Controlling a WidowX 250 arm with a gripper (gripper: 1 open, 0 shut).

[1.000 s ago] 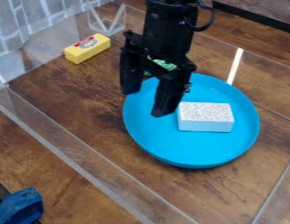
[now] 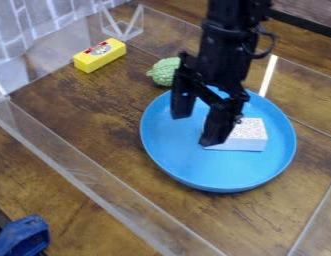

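Note:
My black gripper (image 2: 208, 116) hangs over the blue round plate (image 2: 208, 165), its two fingers spread open, one toward the left and one toward the lower right. A white speckled block (image 2: 245, 135) lies on the plate's right part, partly behind the right finger. I cannot make out anything held between the fingers.
A green bumpy vegetable (image 2: 165, 70) lies just beyond the plate at the back. A yellow box (image 2: 100, 55) is at the upper left, a blue object (image 2: 24, 236) at the bottom left. Bare wooden table shows on the left and lower right.
The gripper has moved down and to the right, toward the white block. More of the green vegetable at the back is now uncovered.

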